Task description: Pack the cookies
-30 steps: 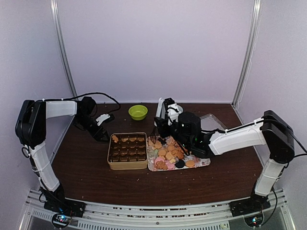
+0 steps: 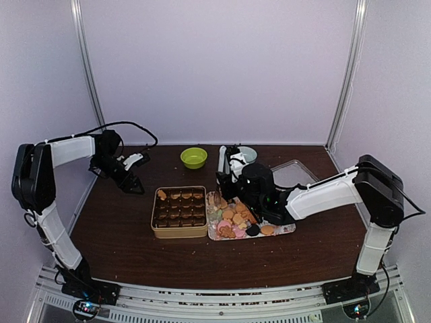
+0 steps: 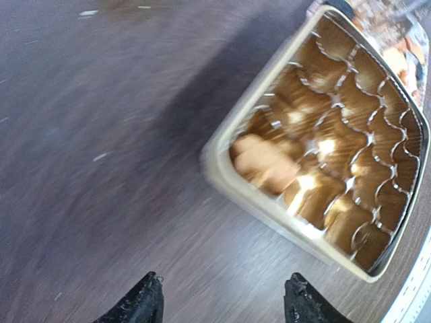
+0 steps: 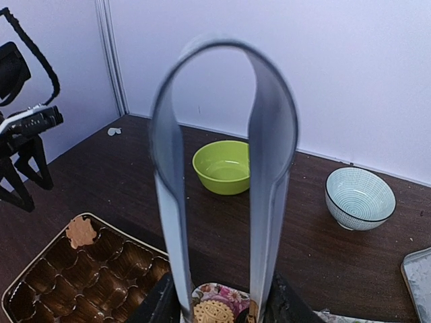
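Observation:
A cookie box with compartments [image 2: 178, 230] holds one cookie [image 3: 262, 161] in a back-left compartment. Beside it lies a floral tray of mixed cookies [image 2: 239, 219]. My left gripper is open, empty, above the table left of the box. My right gripper is over the cookie tray, with pale metal tongs [image 4: 269, 202] upright in it; a light cookie [image 4: 212, 313] shows just beyond the fingertips. Whether it holds that cookie is unclear.
A green bowl [image 2: 193, 160] and a pale bowl [image 4: 360, 202] stand at the back. A clear tray [image 2: 300, 171] is at the right. The table's front is clear.
My left gripper has moved left and up, away from the box's back-left corner. My right gripper has shifted slightly, with its arm a little lower over the cookie tray.

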